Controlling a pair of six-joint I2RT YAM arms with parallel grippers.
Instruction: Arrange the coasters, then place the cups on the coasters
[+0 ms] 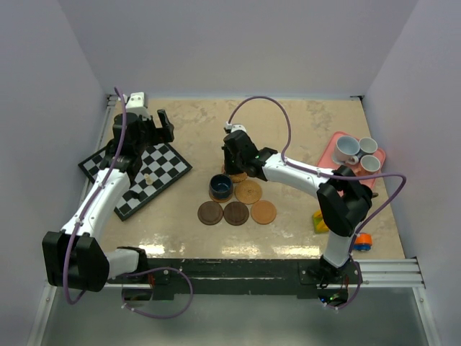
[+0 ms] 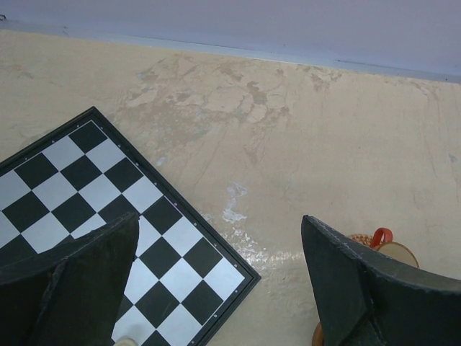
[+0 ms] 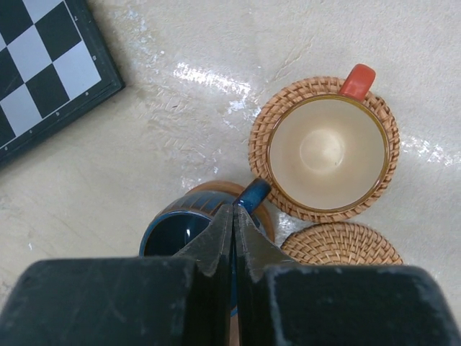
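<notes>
The dark blue cup (image 1: 221,187) stands upright on a round brown coaster (image 3: 269,223), its handle (image 3: 253,194) pointing toward a second cup. That cream cup (image 3: 328,153) with a red handle rests on a woven coaster (image 3: 261,137); in the top view my right arm mostly covers it. My right gripper is shut, nothing showing between its fingers, and in its wrist view the tips overlap the blue cup near its handle; whether they touch cannot be told. Over by the checkered board, my left gripper hangs open and empty.
More round coasters lie in front: two dark ones (image 1: 210,213) and lighter ones (image 1: 263,212). A checkered board (image 1: 160,169) occupies the left. At right are a pink tray (image 1: 328,156) with several cups, a yellow object (image 1: 320,222) and an orange-and-blue one (image 1: 362,242). The back middle is clear.
</notes>
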